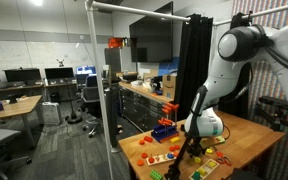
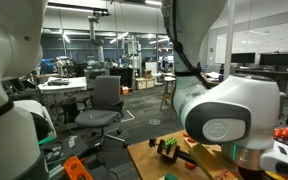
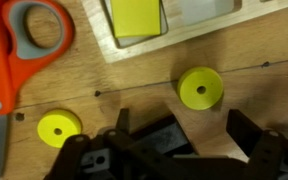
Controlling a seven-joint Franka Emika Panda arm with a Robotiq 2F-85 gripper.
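Observation:
In the wrist view my gripper stands open, its dark fingertips [image 3: 239,124] wide apart. A round yellow piece with a small centre hole [image 3: 200,89] lies on the wooden table, slightly ahead of the gap and nearer the right finger. No object is held. A second yellow disc [image 3: 59,127] rests left of the left finger. Between and beneath the fingers shows a black block-like object [image 3: 166,136], partly hidden. In exterior view 1 the white arm [image 1: 206,120] reaches low over the table; its fingertips are too small to make out there.
Orange-handled scissors [image 3: 29,62] lie at the left of the wrist view. Along its top is a light wooden tray [image 3: 199,37] holding a yellow block [image 3: 136,17]. A blue bin [image 1: 164,131] and several small coloured pieces share the table in exterior view 1.

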